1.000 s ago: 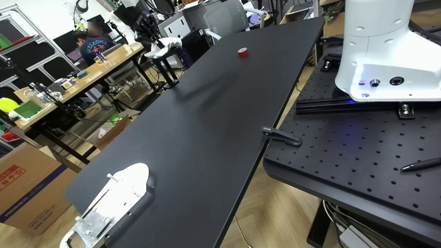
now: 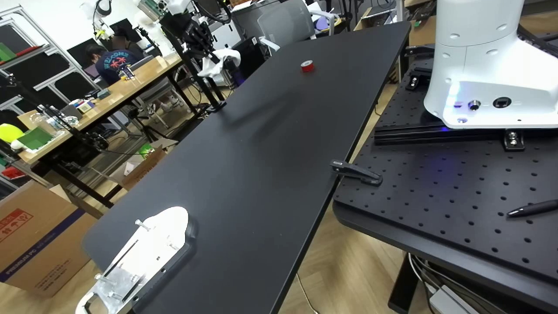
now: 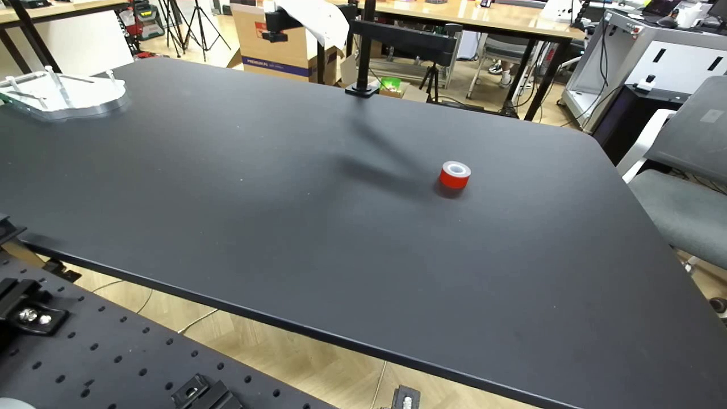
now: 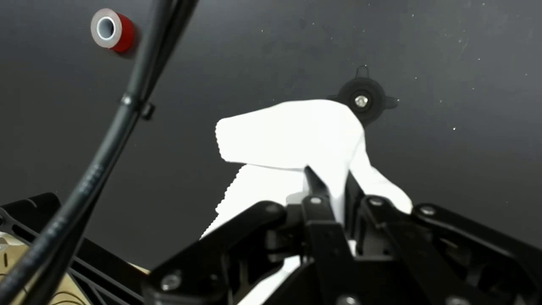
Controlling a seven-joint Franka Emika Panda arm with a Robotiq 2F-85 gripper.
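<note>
A white cloth (image 4: 284,132) is pinched between the fingers of my gripper, which is shut on it in the wrist view. The cloth has a scalloped edge; one folded part spreads beyond the fingertips, and some lies beneath the gripper. Exterior view 1 has the gripper and hanging cloth (image 2: 222,63) at the top, held in the air. In exterior view 2 the cloth (image 3: 314,20) shows at the top edge. A roll of red tape (image 3: 454,175) stands on the black table (image 3: 341,259), apart from the gripper; the wrist view has it at upper left (image 4: 111,31).
A white board with pegs (image 2: 151,251) occupies one end of the table. A black pole base (image 3: 362,90) is fixed at the table's back edge. A black winged knob (image 4: 361,100) appears close to the cloth. The middle of the table is clear.
In exterior view 1, the gripper and cloth have shifted slightly right, and the cloth's hanging shape differs. The tape and the board have stayed put.
</note>
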